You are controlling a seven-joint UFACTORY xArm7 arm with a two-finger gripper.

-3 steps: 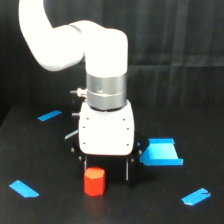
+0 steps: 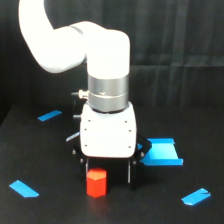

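Observation:
A small red-orange six-sided block (image 2: 97, 183) is low in the camera view, left of centre. My gripper (image 2: 109, 178) points down just over it, its thin dark fingers standing well apart, so it is open. The block appears close to the left finger, with a wide gap between it and the right finger (image 2: 130, 172). Whether that left finger touches the block cannot be made out against the dark surface.
Right of the gripper lies a bright blue square patch (image 2: 162, 152). Blue tape strips mark the dark table at front left (image 2: 24, 188), front right (image 2: 196, 197) and back left (image 2: 50, 115). A dark curtain (image 2: 175, 60) hangs behind.
My arm and gripper have shifted slightly right and lower in the view. The red-orange block also sits a touch further right and lower. The fingers remain apart.

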